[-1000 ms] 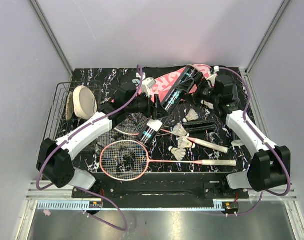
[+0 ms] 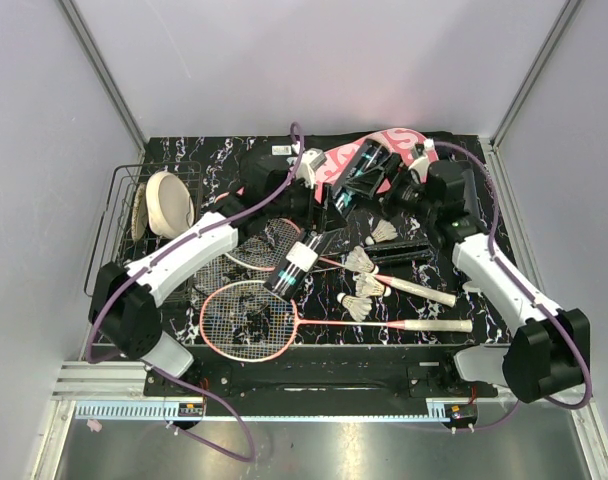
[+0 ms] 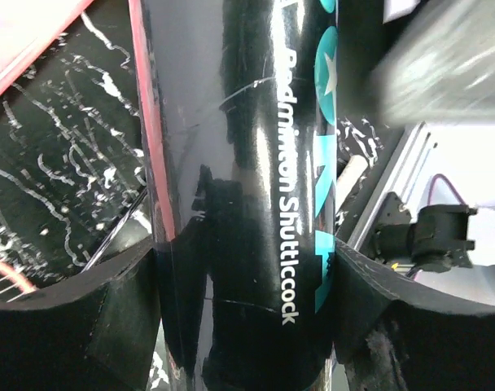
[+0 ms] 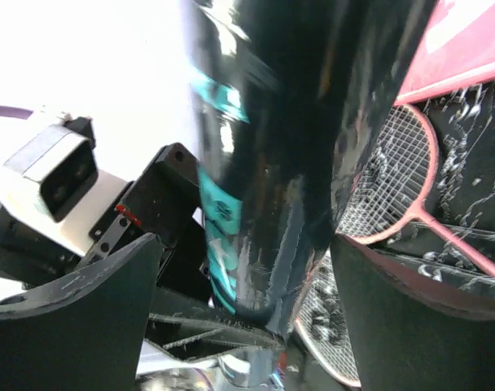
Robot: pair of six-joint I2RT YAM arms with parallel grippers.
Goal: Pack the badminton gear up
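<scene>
A black shuttlecock tube (image 2: 302,258) slants in the air above the middle of the table, its lower end over a racket. My left gripper (image 2: 327,212) is around its middle; in the left wrist view, both fingers press against the tube (image 3: 239,195). Higher up the tube is my right gripper (image 2: 374,185). In the right wrist view, the tube (image 4: 272,195) passes between that gripper's fingers, with a gap on the left side. Two pink-framed rackets (image 2: 246,322) and several white shuttlecocks (image 2: 356,306) lie below. Behind the arms, a pink-and-white bag (image 2: 334,160) is partly hidden.
On the left stands a black wire rack (image 2: 112,215) holding a round white item (image 2: 169,204). Two dark cylinders (image 2: 399,253) lie right of centre, beside the shuttlecocks. Racket handles (image 2: 437,325) reach toward the front right.
Over the last second, my left gripper has shifted a little to the right. The tube's lower end has come slightly toward the front left. My right gripper has moved slightly; objects on the table stay put.
</scene>
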